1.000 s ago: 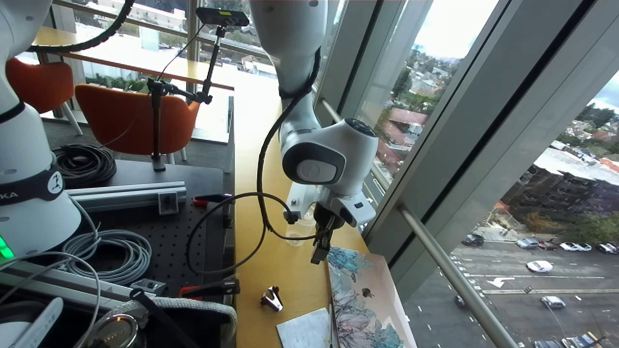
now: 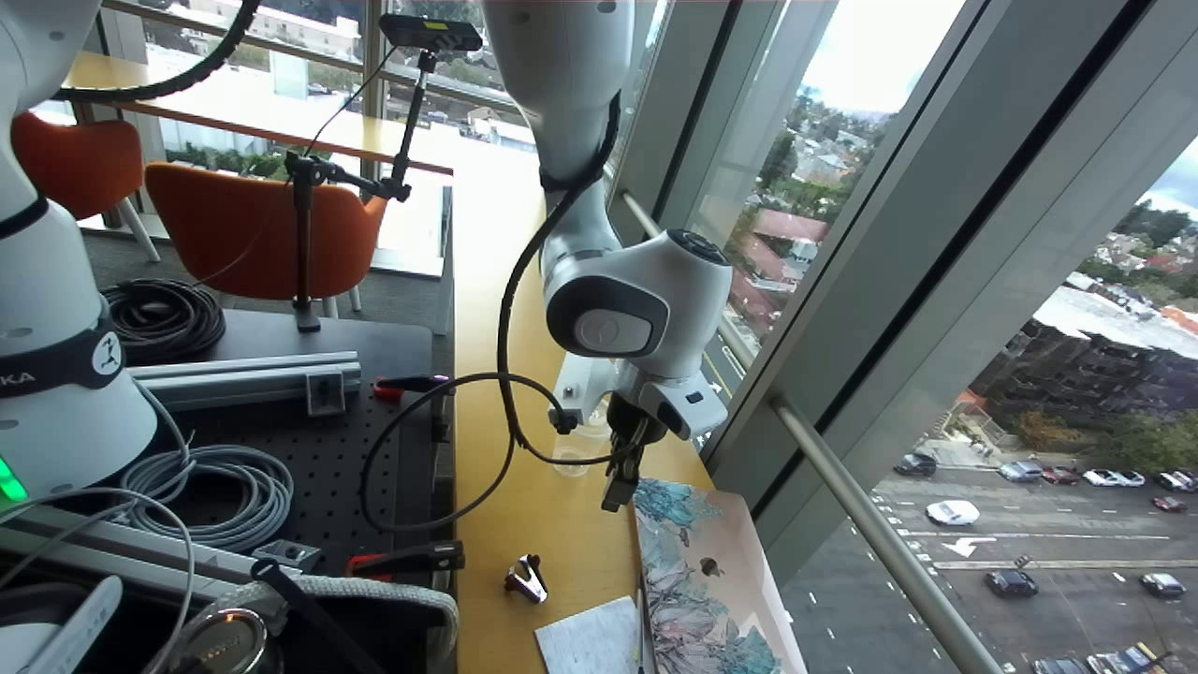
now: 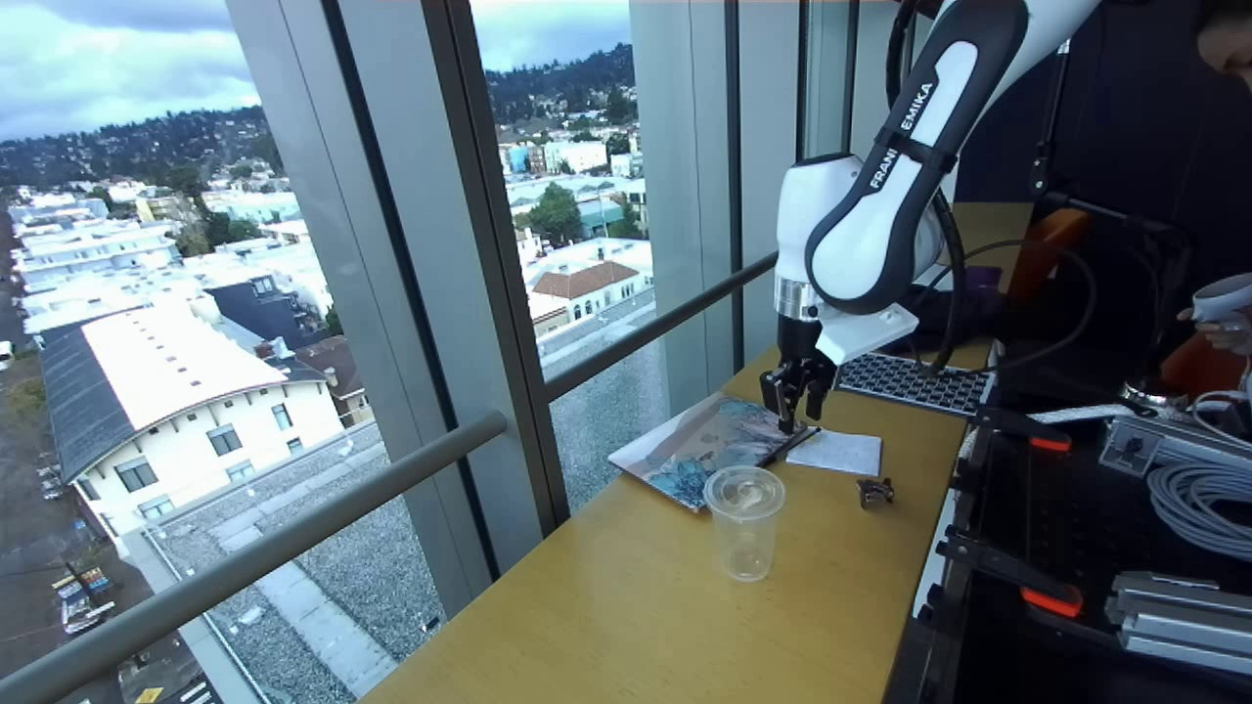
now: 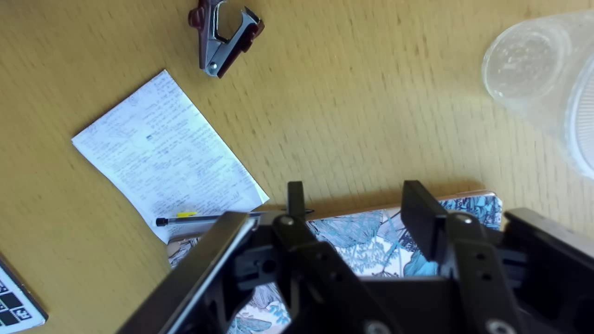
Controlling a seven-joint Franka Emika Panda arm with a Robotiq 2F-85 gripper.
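Note:
My gripper stands open above the near edge of a closed laptop with a floral cover (image 4: 356,236), nothing between its fingers. A folded sheet of handwritten paper (image 4: 170,150) lies on the table beside the laptop. Across the paper's edge rests a dark pen (image 4: 192,220), partly hidden by a finger in the wrist view. A staple remover (image 4: 228,41) sits apart on the bare wood. The clear plastic cup (image 3: 747,528) is upright on the table, off the laptop's corner; its rim is at the right edge of the wrist view.
A keyboard (image 3: 910,381) lies farther along the wooden table (image 3: 610,598). Windows and a metal rail (image 3: 657,334) border one side; a black perforated bench (image 2: 326,449) with coiled cables and clamps borders the other. Bare wood surrounds the staple remover.
Nothing on the table has visibly moved, and the arm holds the same pose. Only cars on the street outside have shifted.

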